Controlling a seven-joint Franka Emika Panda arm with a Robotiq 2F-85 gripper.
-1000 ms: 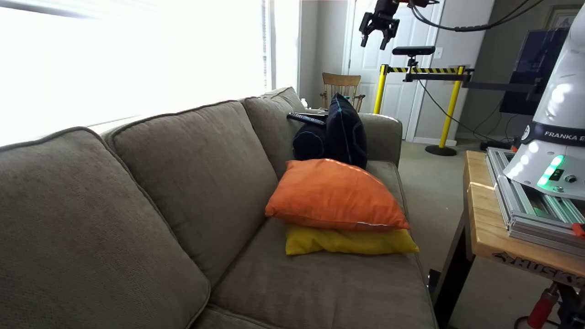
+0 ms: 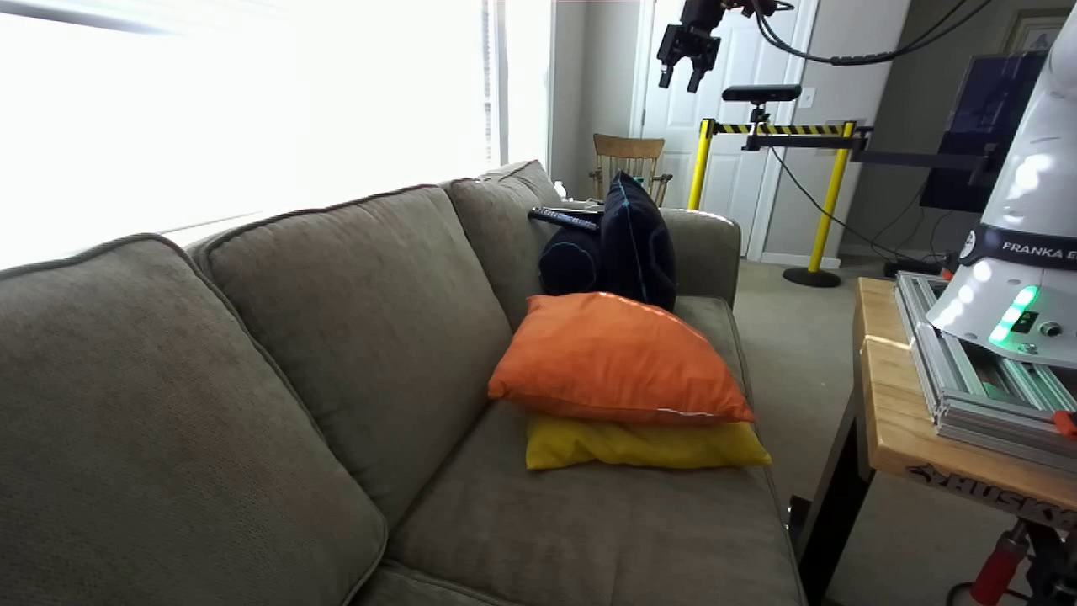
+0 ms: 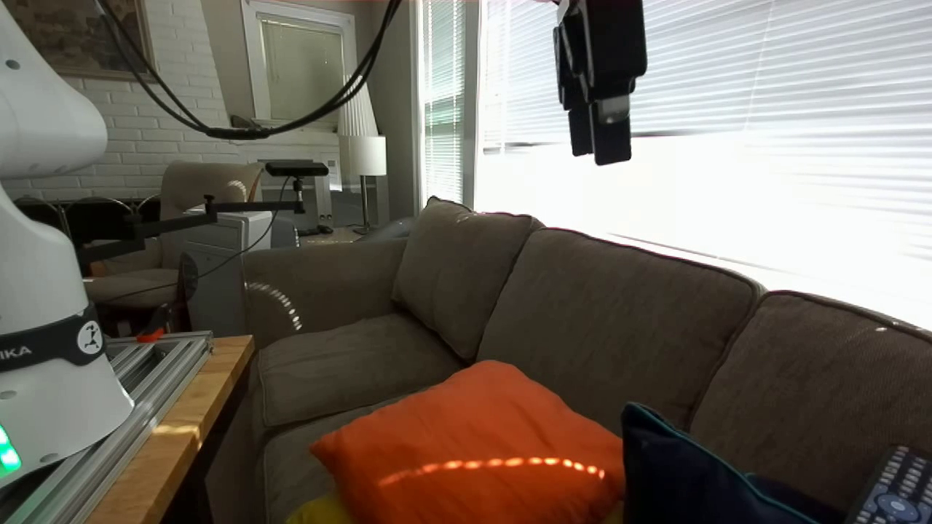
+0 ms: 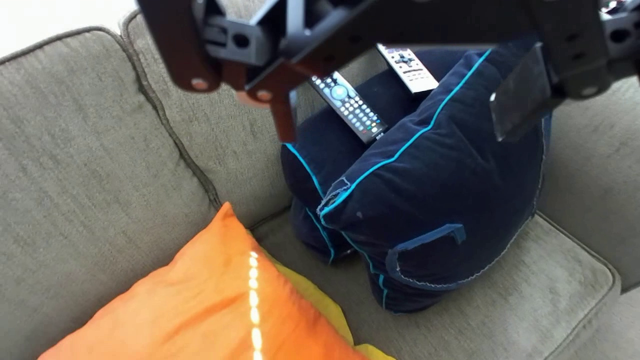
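High above the far end of the sofa, my gripper (image 2: 681, 81) is open and empty. In the wrist view its fingers stand wide apart, with two remotes seen below between them. The black remote (image 4: 351, 107) and the silver remote (image 4: 409, 69) rest on a dark blue cushion (image 4: 318, 144) by the backrest. In front of that one, another dark blue cushion (image 4: 444, 180) with turquoise piping leans upright. An orange pillow (image 2: 616, 358) lies on top of a yellow pillow (image 2: 646, 444) on the seat.
A grey-brown sofa (image 2: 303, 313) runs under the bright window; its near seat is bare. The arm's base is fixed on a wooden bench (image 2: 949, 434) beside the sofa. A camera on a stand (image 2: 760, 94) and yellow posts (image 2: 698, 167) stand beyond.
In exterior view 1 the gripper has shifted slightly left and turned a little, so its fingers look closer together. The pillows and remote have not moved.
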